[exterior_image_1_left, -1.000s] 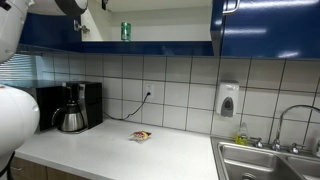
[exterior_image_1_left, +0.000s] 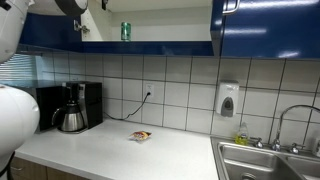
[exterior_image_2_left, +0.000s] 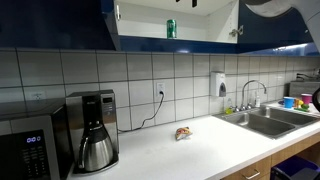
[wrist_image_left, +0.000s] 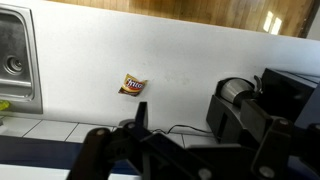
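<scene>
In the wrist view my gripper spreads its dark fingers wide, open and with nothing between them. Well below it, a small orange and brown snack packet (wrist_image_left: 132, 86) lies on the white counter (wrist_image_left: 75, 75). That packet (exterior_image_1_left: 139, 136) is near the tiled wall in exterior view 1, and exterior view 2 also shows the packet (exterior_image_2_left: 183, 132). A green can (exterior_image_1_left: 126, 32) stands upright on the open cupboard's shelf; in exterior view 2 the can (exterior_image_2_left: 171, 28) is close to the shelf's front edge. The arm reaches up out of the top of exterior view 1.
A coffee maker (exterior_image_2_left: 97, 130) and a microwave (exterior_image_2_left: 30, 145) occupy one end of the counter. At the other end is a metal sink (exterior_image_1_left: 255, 160) with a faucet (exterior_image_1_left: 285, 112). Blue cupboard doors (exterior_image_1_left: 268, 30) hang above. Much of the counter's middle is clear.
</scene>
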